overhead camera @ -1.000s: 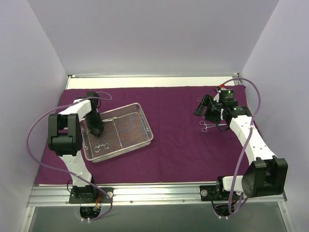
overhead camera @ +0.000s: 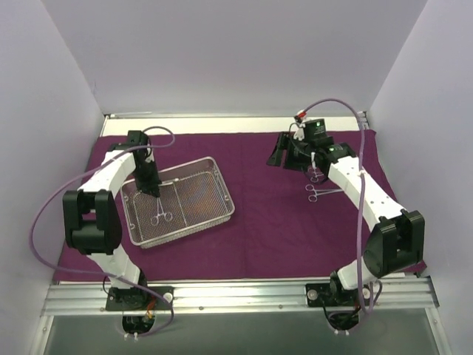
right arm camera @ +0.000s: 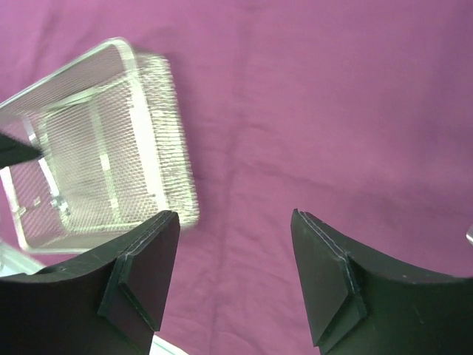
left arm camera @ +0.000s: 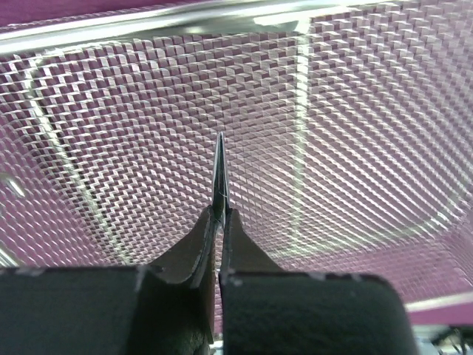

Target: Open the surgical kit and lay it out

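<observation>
Over the wire mesh tray (overhead camera: 199, 222), my left gripper (overhead camera: 156, 194) is shut on a silver ringed clamp (overhead camera: 162, 216). Its two finger rings point toward the tray's front edge. In the left wrist view the clamp's thin pointed tip (left arm camera: 220, 174) sticks out from between the black fingers of my left gripper. To the right of the tray, over the bare purple cloth, my right gripper (overhead camera: 278, 149) hangs with its fingers apart. Nothing lies between the fingertips of my right gripper in the right wrist view.
Ringed instruments, such as the clamp (overhead camera: 325, 192), lie on the right side of the purple cloth (overhead camera: 266, 229), partly under my right arm. Open cloth stretches between them and the tray. Walls (overhead camera: 414, 111) bound the workspace.
My left gripper has moved slightly right with the clamp, whose rings shifted right and up in the top view. My right gripper has swung left, away from the instruments on the cloth.
</observation>
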